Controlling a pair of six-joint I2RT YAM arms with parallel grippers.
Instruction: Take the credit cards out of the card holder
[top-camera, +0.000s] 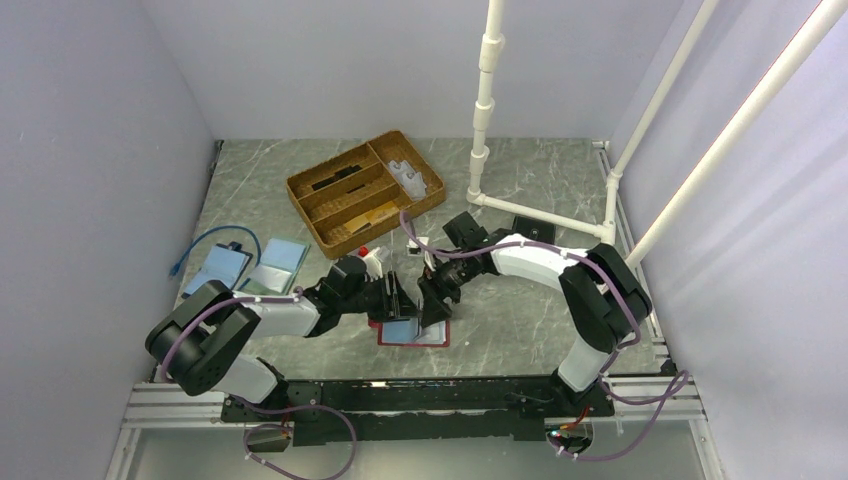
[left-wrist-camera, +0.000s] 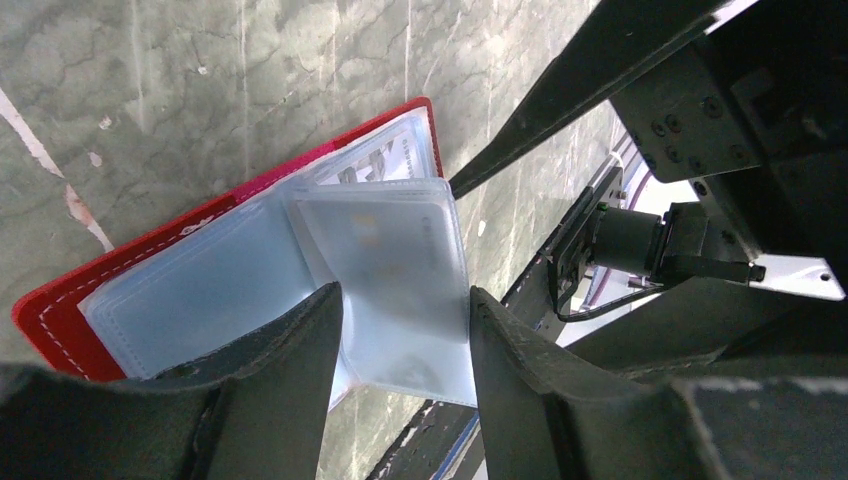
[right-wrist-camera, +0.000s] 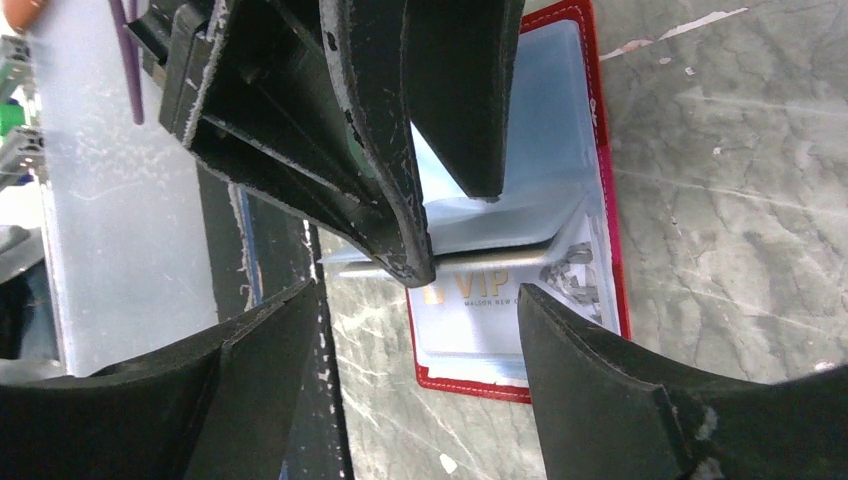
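The red-edged card holder (top-camera: 413, 340) lies open at the front centre, with pale blue sleeves (left-wrist-camera: 200, 280) and a white card marked VIP (right-wrist-camera: 465, 320) in one of them. My left gripper is over the holder, part open, its fingertips on either side of a raised translucent sleeve flap (left-wrist-camera: 385, 260); whether they press on it I cannot tell. My right gripper stands open just above the VIP card side, close beside the left one, nothing visible between its fingers.
A wooden compartment box (top-camera: 330, 220) stands at the back. Blue and green open holders (top-camera: 280, 260) lie on the left. White pipes (top-camera: 540, 214) frame the back right. The table right of the holder is clear.
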